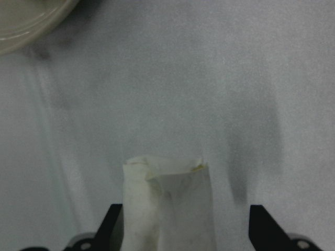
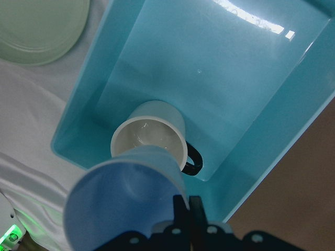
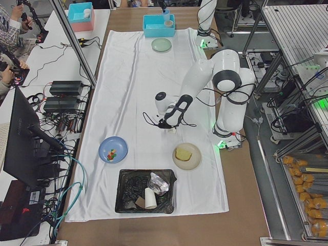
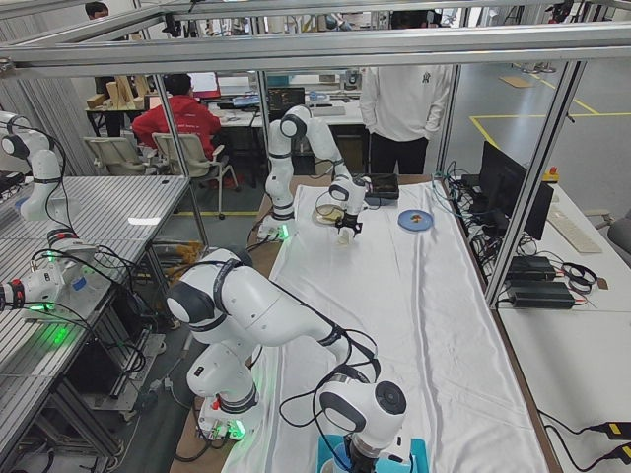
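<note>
My left gripper hovers low over the cloth, open, with a crumpled white paper-like piece [image 1: 167, 204] between and just ahead of its fingertips; in the camera left view that gripper [image 3: 166, 123] is at mid-table. My right gripper is shut on the rim of a blue cup [image 2: 120, 204], held above the blue bin [image 2: 220, 78]. A white mug with a black handle [image 2: 149, 138] stands inside that bin.
A green plate [image 3: 161, 45] sits before the bin. A blue plate [image 3: 123, 151] with small pieces, a beige plate [image 3: 187, 161] with yellow food and a black lined container [image 3: 133, 195] occupy the near end. Mid-cloth is largely clear.
</note>
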